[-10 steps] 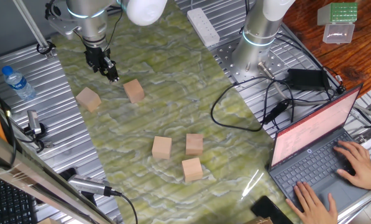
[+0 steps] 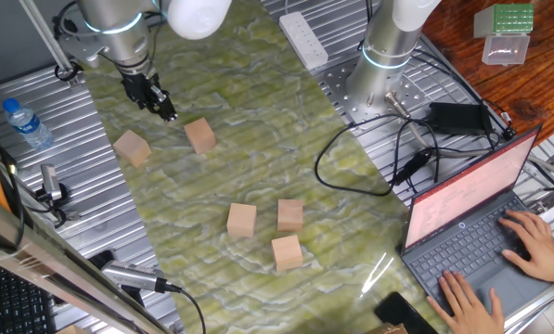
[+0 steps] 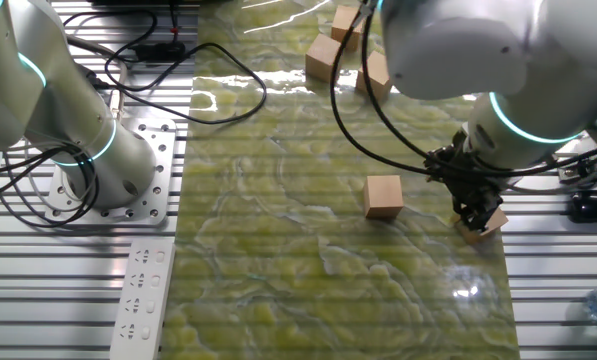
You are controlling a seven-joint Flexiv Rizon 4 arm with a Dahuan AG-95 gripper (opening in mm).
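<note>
My black gripper hangs over the far left part of the green mat, pointing down, and no block shows in its fingers; how its fingers stand is too small to tell. Just right of it lies one wooden block. Another block rests by the mat's left edge; in the second view the gripper partly covers that block, while the first one stands clear. Three more blocks form a loose group near the middle: a left one, a right one and a front one.
A power strip and the arm's base plate border the mat on the right. A looped black cable reaches onto the mat. A laptop with a person's hands stands at lower right. A water bottle is at left.
The upper arm and wrist have swung and tilted slightly to the left, while the fingertips stay at nearly the same spot. The blocks have not moved.
</note>
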